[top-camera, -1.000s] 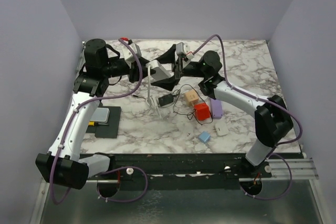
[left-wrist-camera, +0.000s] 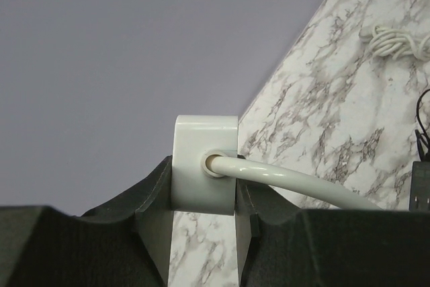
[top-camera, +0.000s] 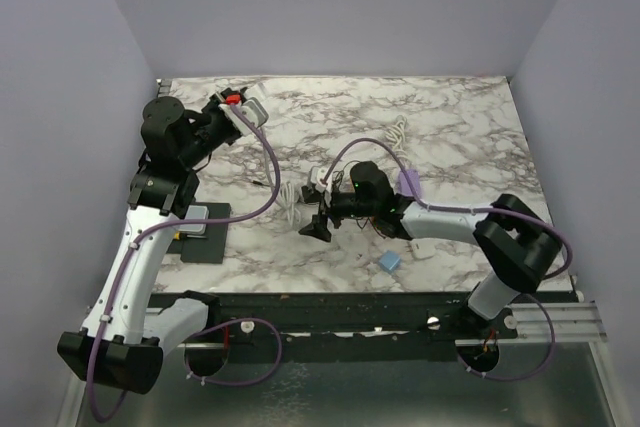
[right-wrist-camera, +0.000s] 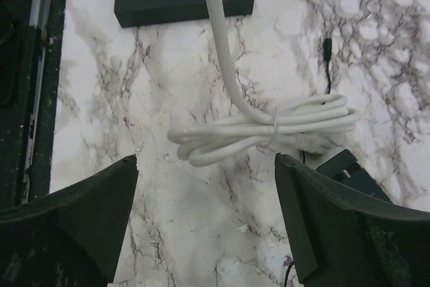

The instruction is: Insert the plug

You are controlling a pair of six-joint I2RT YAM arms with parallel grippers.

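Observation:
My left gripper is shut on a white plug-like block, raised high at the upper left in the top view, with a white cable leading down from it. That cable runs to a tied white coil on the marble table. My right gripper is open, low over the table just before the coil, nothing between its fingers in the right wrist view.
A dark pad with a grey case lies at left. A blue block and a purple item lie at right, partly near my right arm. Another white coil lies at the back.
The white block was between both grippers; my left gripper has moved it up and left. My right gripper has let go and moved down toward the coil.

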